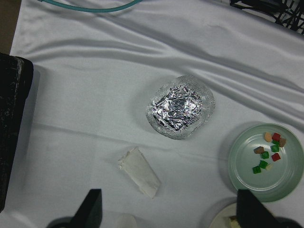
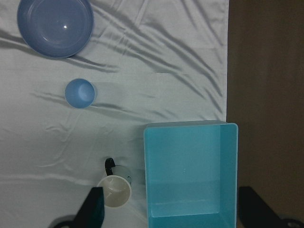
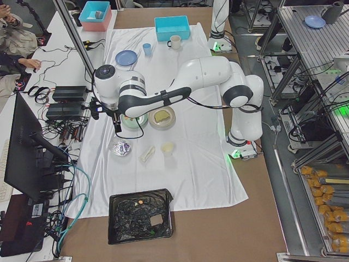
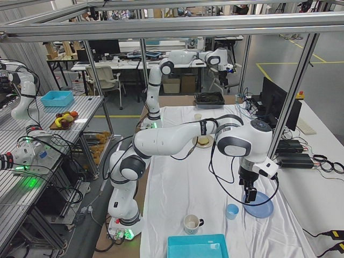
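My left gripper hangs open above the cloth. Below it are a crumpled foil-covered bowl (image 1: 179,107), a folded white packet (image 1: 140,172), a green plate (image 1: 251,185) with several coloured pieces, and a partly hidden cream plate (image 1: 221,219). My right gripper is open above the other end, over a teal bin (image 2: 185,166), a white mug with black handle (image 2: 115,190), a blue cup (image 2: 80,92) and a blue plate (image 2: 55,26). Nothing shows between either gripper's fingers.
A black tray (image 3: 140,215) lies at one end of the white cloth. A monitor (image 3: 27,153), cables and black boxes line one side, along with metal frame posts. The cloth's middle between the dishes has free room.
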